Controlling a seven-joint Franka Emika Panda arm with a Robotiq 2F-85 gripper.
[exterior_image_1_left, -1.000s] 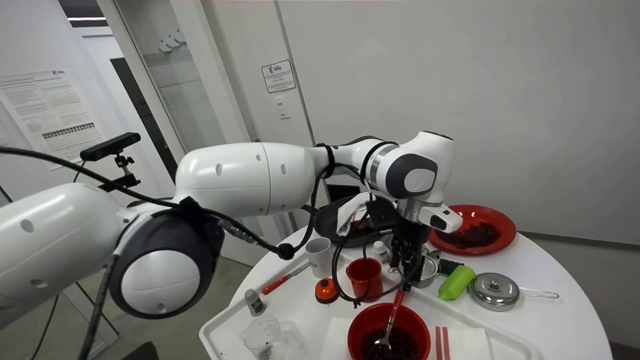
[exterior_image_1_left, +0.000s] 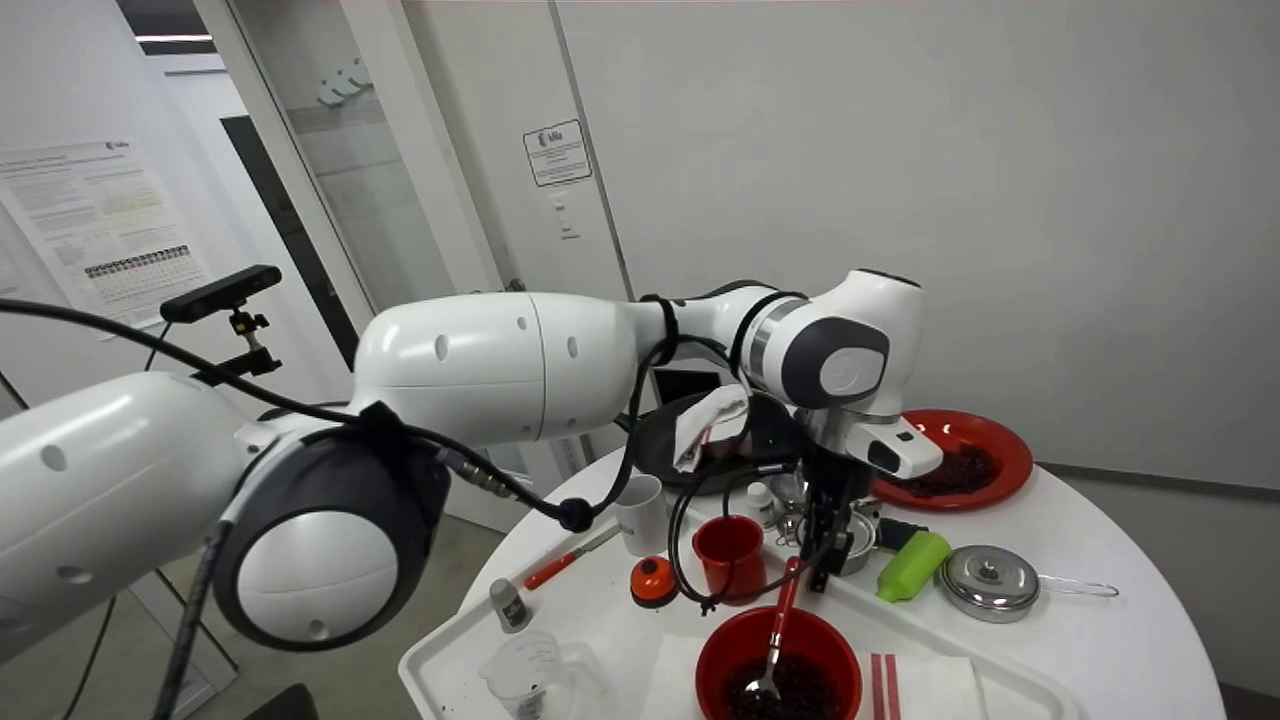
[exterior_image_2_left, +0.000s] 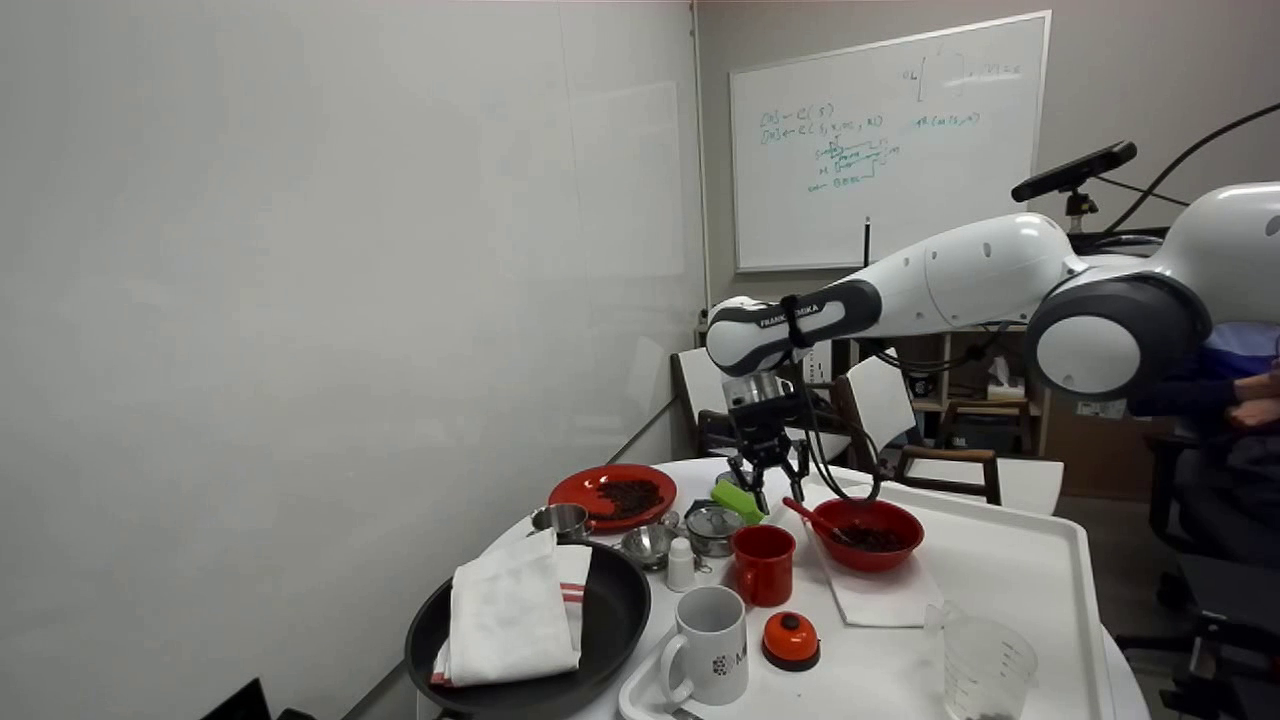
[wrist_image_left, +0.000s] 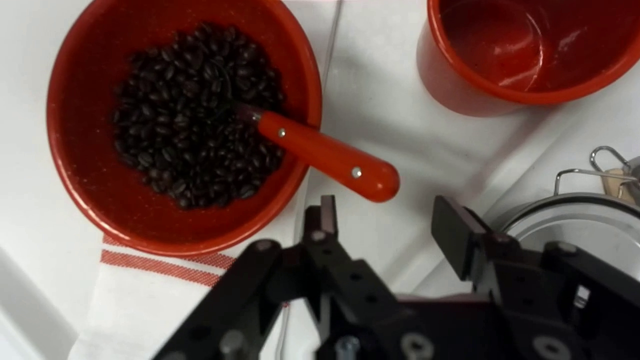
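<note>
A red bowl (wrist_image_left: 66, 156) of dark beans holds a spoon whose red handle (wrist_image_left: 336, 157) leans over the rim toward my gripper. My gripper stands partly open just past the handle's end, and only the white tray surface shows between its fingers. In the second exterior view the gripper (exterior_image_2_left: 777, 480) points down close by the spoon handle (exterior_image_2_left: 811, 517), behind the red mug (exterior_image_2_left: 764, 564). The bowl (exterior_image_1_left: 710, 664) sits at the front in the first exterior view, with the spoon (exterior_image_1_left: 782, 612) resting in it.
The red mug (wrist_image_left: 441, 78) stands near the bowl. Metal pots (wrist_image_left: 576, 231) lie on the gripper's other side. A green bottle (exterior_image_1_left: 913, 565), a lidded pan (exterior_image_1_left: 988, 581) and a red plate (exterior_image_1_left: 1014, 450) stand to the right. The tray (exterior_image_2_left: 1044, 564) has free room beyond the bowl.
My gripper has shifted slightly right and away from the spoon handle in the first exterior view. The handle, which met the fingers earlier, now leans a little further left with its end clear.
</note>
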